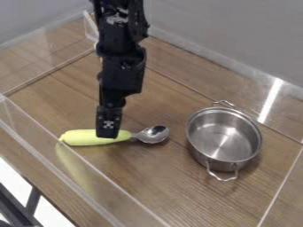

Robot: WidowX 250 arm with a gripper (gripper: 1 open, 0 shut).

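Note:
My black gripper (109, 122) hangs in the middle left of the camera view, its fingers pointing down just over a spoon with a thick pale yellow-green handle (85, 136). The spoon lies flat on the wooden surface, its steel bowl (153, 134) to the right. The fingertips are at the handle near its steel neck; whether they touch it is unclear, and the gap between them is hard to make out.
A steel pot (224, 142) with two handles stands to the right of the spoon. Pale walls edge the wooden floor (154, 186). A clear wall at the back left is partly hidden behind my arm.

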